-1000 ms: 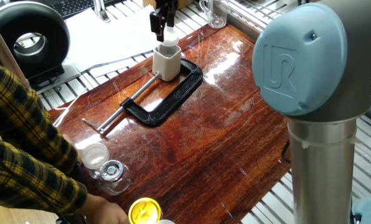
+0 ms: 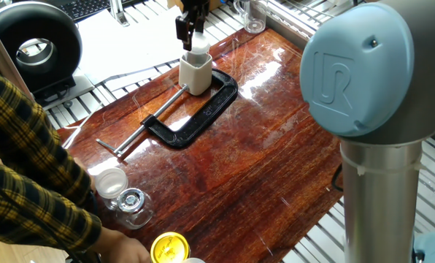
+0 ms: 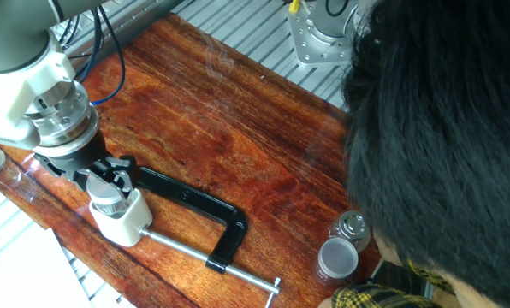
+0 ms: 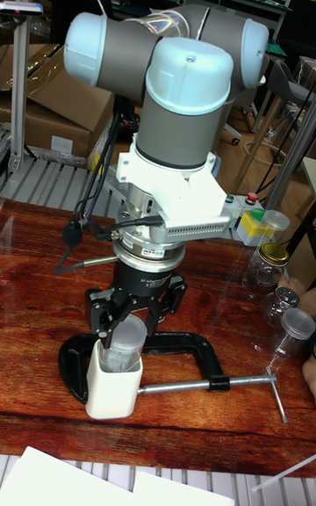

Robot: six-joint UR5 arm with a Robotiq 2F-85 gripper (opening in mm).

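A clear jar with a frosted white lid (image 4: 129, 332) stands in a white square holder (image 4: 113, 390), its upper part above the rim. The black C-clamp (image 2: 191, 122) has its screw against that holder. My gripper (image 3: 109, 178) points down at the jar's lid, its dark fingers close around or beside it. Exterior view 3 has the gripper above the lid, with the fingers reaching down around it. Whether the fingers touch the lid, or how far they are closed, I cannot make out.
A person's arms (image 2: 28, 190) are at the table edge, near a frosted-lidded jar (image 3: 337, 257), a silver-topped jar (image 2: 133, 207) and a gold-lidded jar (image 2: 169, 249). A clear glass vessel (image 2: 255, 16) stands at the far corner. The wooden board's middle (image 2: 254, 168) is clear.
The blue-capped arm joint has shifted slightly to the right in exterior view 1. The gripper has barely moved; jar, holder and clamp look unchanged.
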